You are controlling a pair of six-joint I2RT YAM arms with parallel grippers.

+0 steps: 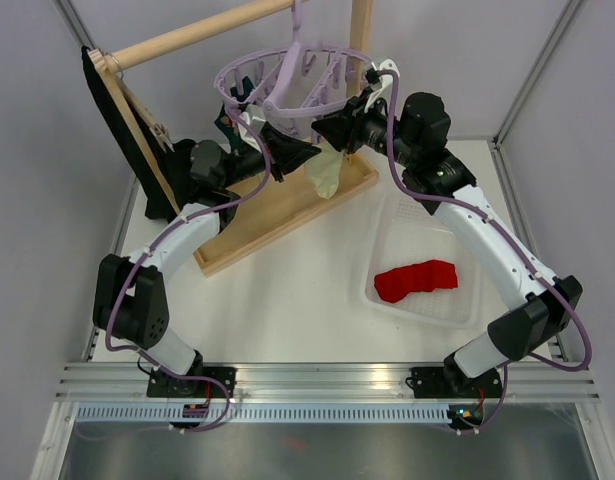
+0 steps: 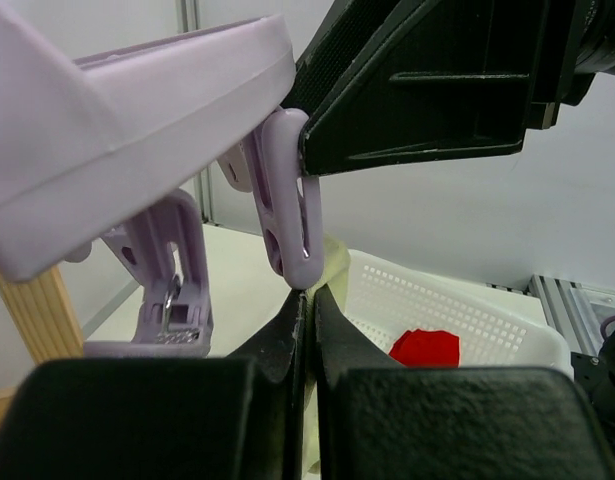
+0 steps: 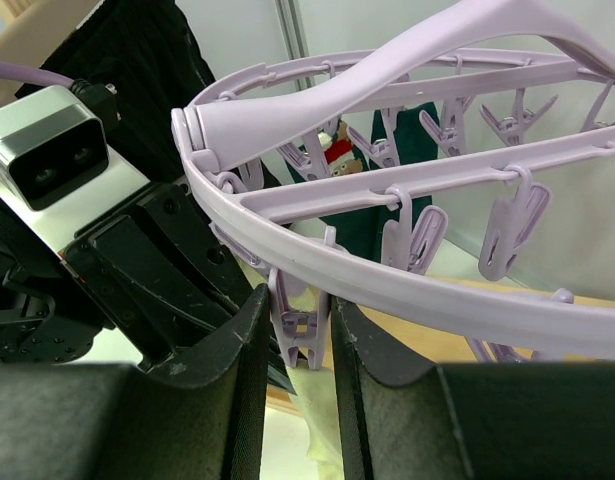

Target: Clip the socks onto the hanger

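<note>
A round lilac hanger with many clips hangs from the wooden frame. My right gripper is shut on one of its clips. A pale yellow-green sock dangles just below that clip, its top edge at the clip's lower end. The left gripper is shut on the sock near this top edge, right under the clip. Whether the clip's jaws bite the cloth is hard to tell. A dark green sock with a printed figure hangs on the ring's far side.
In the white basket at right lies a red sock. Black cloth drapes over the frame's left side. The wooden base sits below the ring, with clear table in front.
</note>
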